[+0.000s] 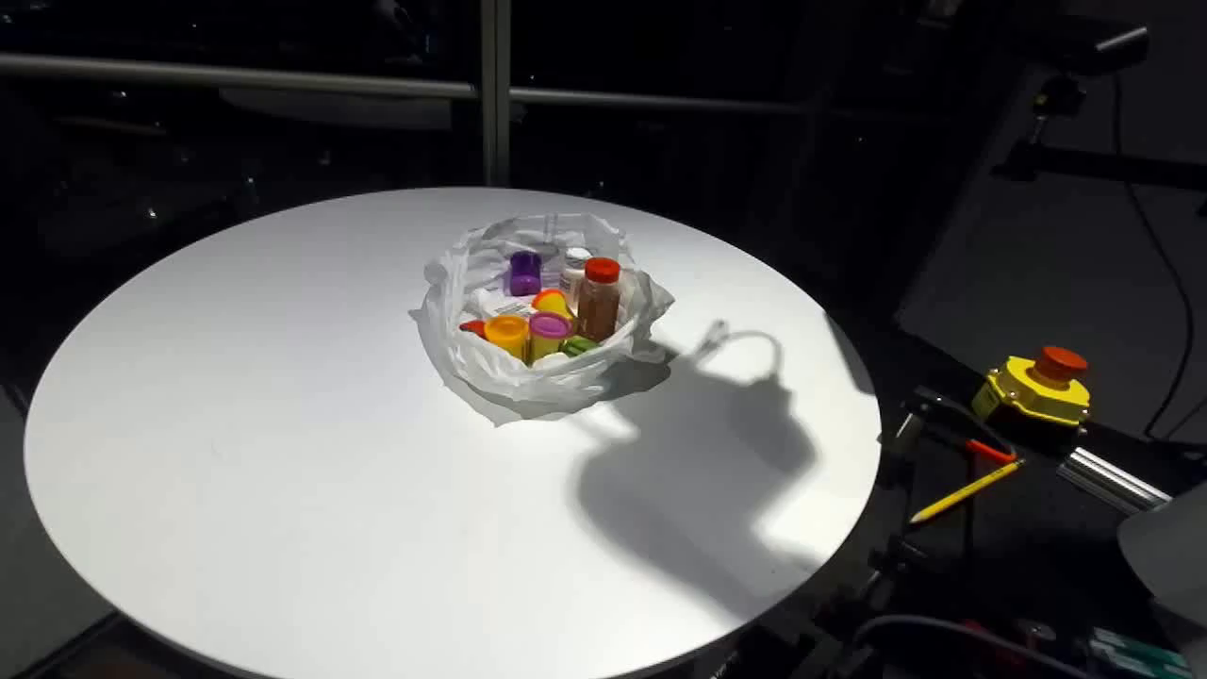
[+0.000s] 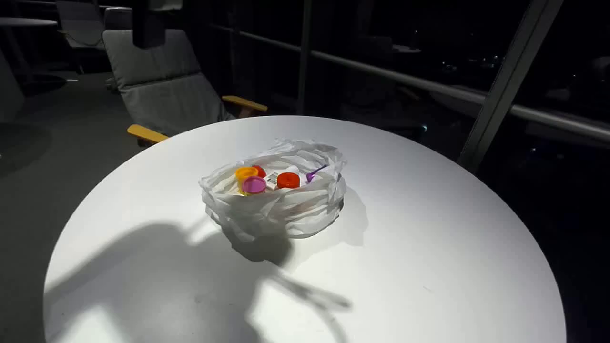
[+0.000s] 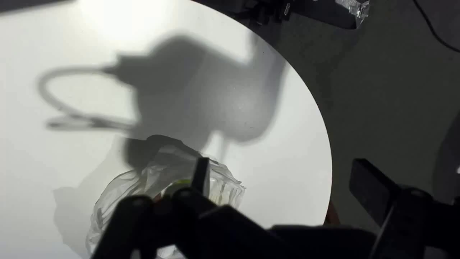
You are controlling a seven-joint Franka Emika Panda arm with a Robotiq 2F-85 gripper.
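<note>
A crumpled white plastic bag (image 1: 543, 390) sits on a round white table, its mouth spread open. Inside it are a red-capped brown bottle (image 1: 599, 304), a purple container (image 1: 525, 273), a white bottle (image 1: 574, 266), an orange-lidded tub (image 1: 506, 332) and a pink-lidded tub (image 1: 550, 329). Exterior view 2 shows the same bag (image 2: 269, 214) with the red cap (image 2: 288, 180) near its rim. Seen in the wrist view, my gripper is open, its dark fingers wide apart and the bag's edge, table and floor showing between them. The left finger overlaps the bag (image 3: 168, 166), hiding most of its contents.
Bare table (image 1: 260, 430) surrounds the bag, with the arm's shadow across part of it. Beyond the table's right edge are a yellow-and-red stop button (image 1: 1038, 389) and a yellow pencil (image 1: 965, 491). A grey chair (image 2: 163, 85) stands behind the table.
</note>
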